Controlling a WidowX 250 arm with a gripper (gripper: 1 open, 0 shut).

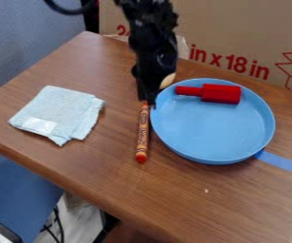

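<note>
My black gripper [150,87] hangs just above the left rim of the blue plate [212,133], near the upper end of an orange-red crayon [142,142] lying on the table left of the plate. Whether the fingers are open or shut is hard to tell. A red object [218,93] lies at the back of the plate. A yellowish thing [167,80] is mostly hidden behind the gripper.
A folded light-blue cloth [58,113] lies on the wooden table [100,180] at the left. A cardboard box [244,43] stands along the back. Blue tape [284,163] is at the right.
</note>
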